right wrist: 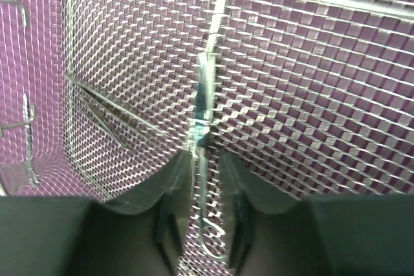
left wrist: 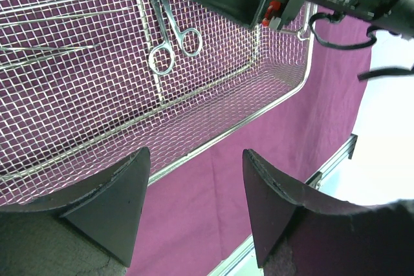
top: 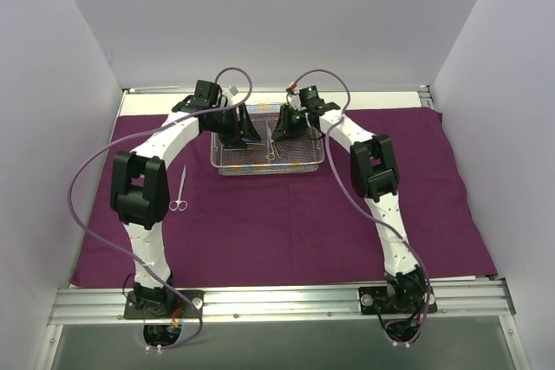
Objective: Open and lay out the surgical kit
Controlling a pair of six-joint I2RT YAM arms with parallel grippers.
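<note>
The wire-mesh tray (top: 227, 170) stands at the back of the purple cloth, instruments inside it. A scissors-like instrument (top: 270, 146) lies near its middle; its two finger loops (left wrist: 161, 59) show in the left wrist view. Over the tray's left part is my left gripper, open, with empty space between its fingers. My right gripper hovers over the tray right of the middle, its fingers parted by a small gap. Beyond and below that gap, a slim metal instrument (right wrist: 202, 111) lies on the mesh; no grip on it shows.
Outside the tray, a pair of scissors (top: 180, 191) lies on the left of the cloth. Thin instruments (left wrist: 48, 51) lie on the mesh. The cloth's front middle (top: 273, 231) and right side are clear. Both grippers are close together over the tray.
</note>
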